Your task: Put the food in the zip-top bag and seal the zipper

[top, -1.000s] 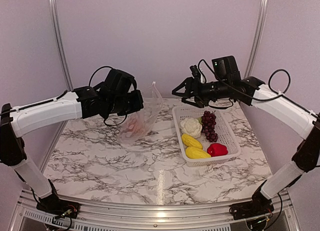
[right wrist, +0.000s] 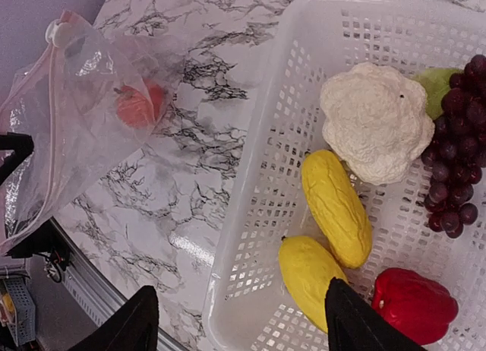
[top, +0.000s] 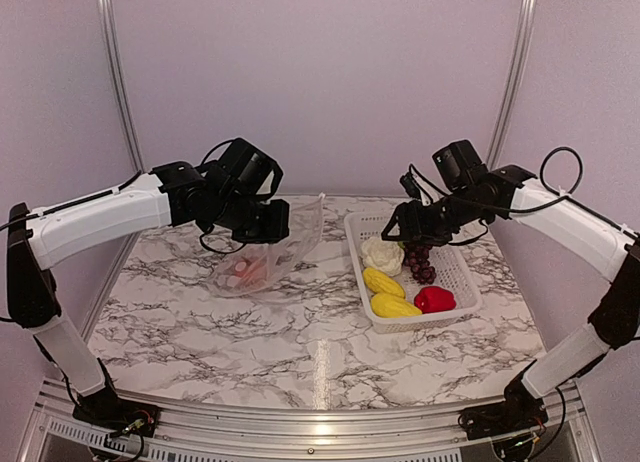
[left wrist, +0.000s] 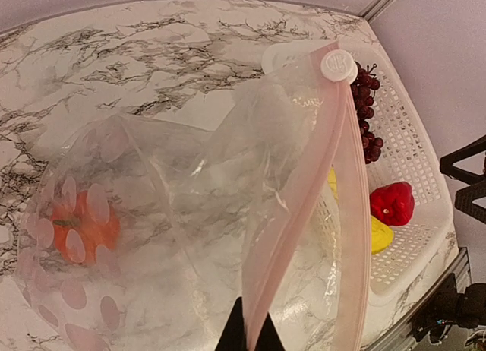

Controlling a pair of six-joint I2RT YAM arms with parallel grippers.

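Note:
My left gripper is shut on the edge of the clear zip top bag [top: 290, 242], holding it up by its pink zipper strip; a reddish food item [left wrist: 83, 229] sits inside. My right gripper hangs open above the white basket [top: 360, 302]. In it are cauliflower [right wrist: 376, 119], dark grapes [right wrist: 456, 161], two yellow items [right wrist: 334, 207] and a red pepper [right wrist: 414, 305]. A green item [right wrist: 433, 89] is partly hidden behind the cauliflower and grapes.
The marble table [top: 200, 352] is clear in front of the bag and between bag and basket. Pale walls stand at the back and both sides.
My right gripper has moved lower and to the right, over the basket. The left arm with the bag moved slightly lower.

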